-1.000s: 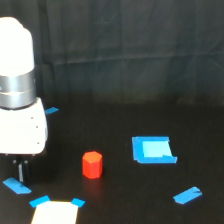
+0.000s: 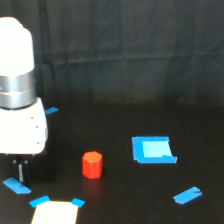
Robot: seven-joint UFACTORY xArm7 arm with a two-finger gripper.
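Note:
A red block (image 2: 92, 165) with a hexagonal outline sits on the dark table, left of the middle. My white arm comes down at the left edge, and its gripper (image 2: 22, 171) points downward there, to the left of the block and apart from it. The dark fingers are small against the black surface, so whether they are open or shut does not show. Nothing can be made out between them.
Right of the block lies a pale square (image 2: 156, 149) bordered with blue tape. A cream square (image 2: 55, 213) with blue tape at its corners is cut off by the bottom edge. Another blue tape strip (image 2: 187, 195) lies at the lower right. Dark curtain hangs behind.

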